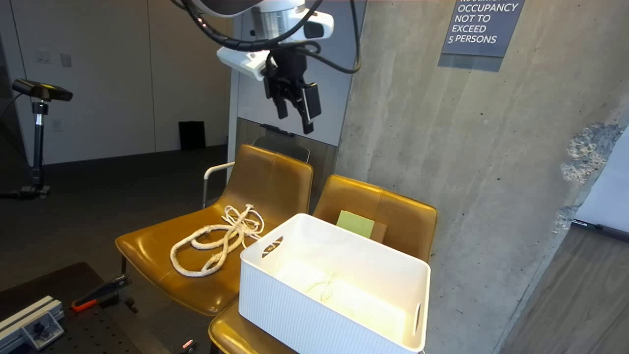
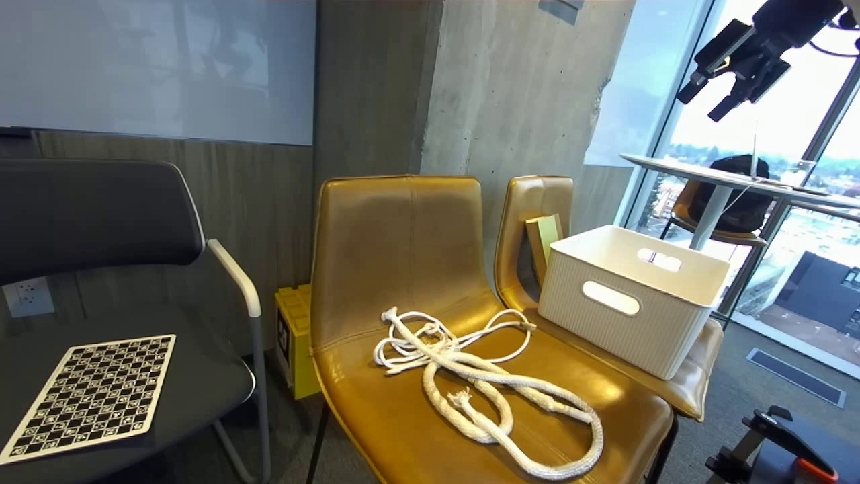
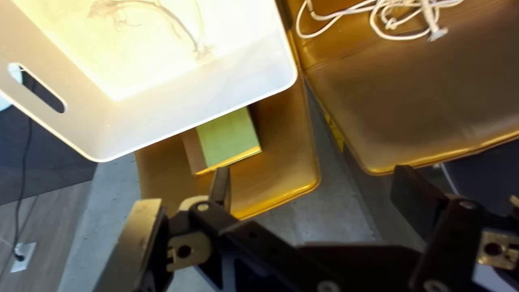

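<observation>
High above the chairs, my gripper (image 1: 295, 121) is open with nothing between its fingers. In the wrist view its fingers (image 3: 221, 187) stand wide apart, past the back of the chair. The white ribbed bin (image 1: 283, 304) rests on the right-hand tan chair. A thin pale rope (image 3: 168, 17) lies on the bin's floor, washed out by the bright light. Thicker white rope (image 2: 556, 391) is looped on the left-hand tan chair's seat, together with a bundle of thin white cord (image 2: 411, 339).
A green and brown block (image 1: 355, 224) leans between bin and chair back. The concrete wall (image 1: 501, 177) rises behind. A dark chair (image 2: 97, 218) bears a checkered board (image 2: 93, 395). A round table (image 2: 725, 179) stands beyond the bin.
</observation>
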